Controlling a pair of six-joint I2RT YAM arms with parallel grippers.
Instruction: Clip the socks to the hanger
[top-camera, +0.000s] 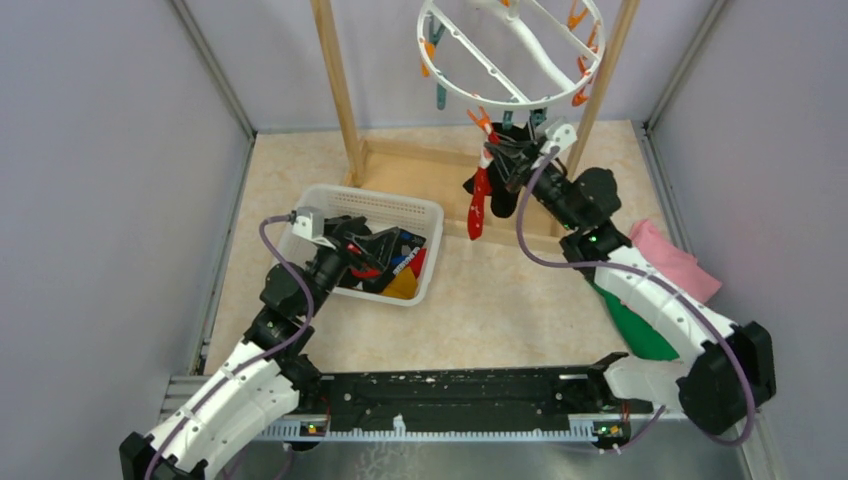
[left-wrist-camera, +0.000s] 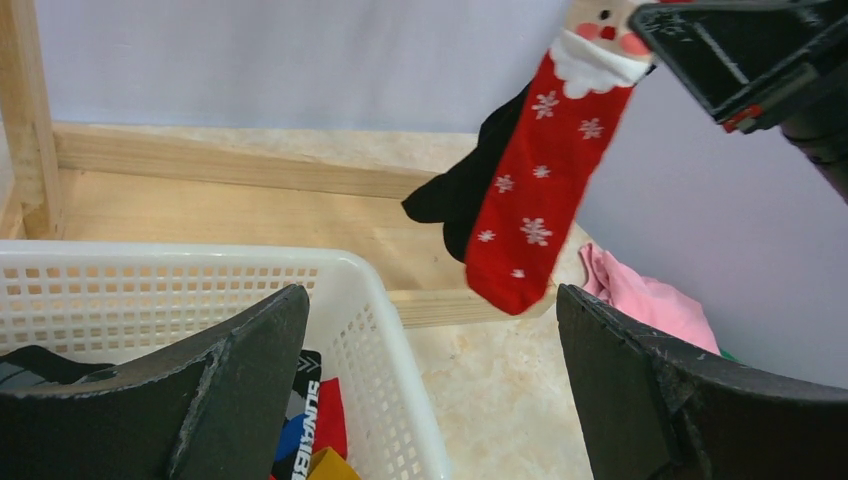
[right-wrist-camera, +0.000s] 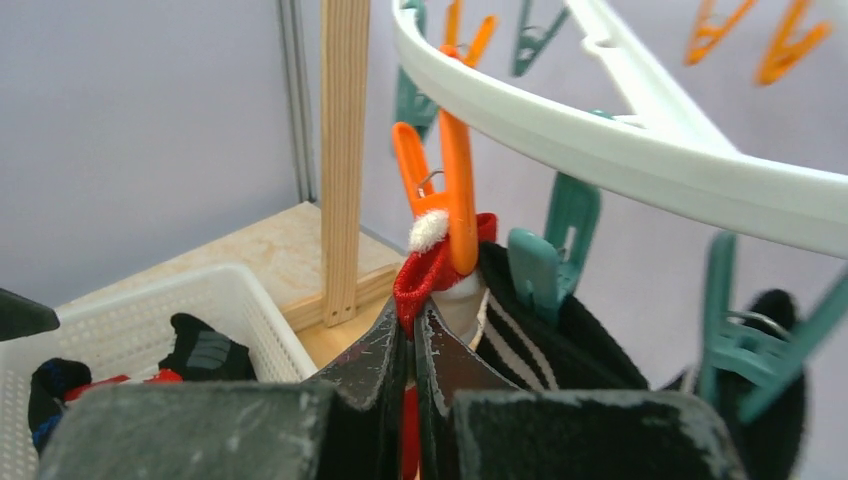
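The round white hanger (top-camera: 510, 105) with orange and teal clips hangs at the top. A red Santa sock (top-camera: 478, 208) hangs from an orange clip (right-wrist-camera: 461, 185) on its front rim, tilted. My right gripper is shut, a fold of that sock's red cuff pinched at its fingertips. Behind the red sock, a black sock (right-wrist-camera: 590, 345) with pale stripes hangs from a teal clip (right-wrist-camera: 545, 265). My left gripper (top-camera: 388, 248) is open and empty above the white basket (top-camera: 432, 215), where several more socks lie.
Wooden posts (top-camera: 340, 85) and a wooden base frame (top-camera: 415, 195) stand behind the basket. Pink cloth (top-camera: 670, 265) and green cloth (top-camera: 640, 330) lie at the right. The table's front middle is clear.
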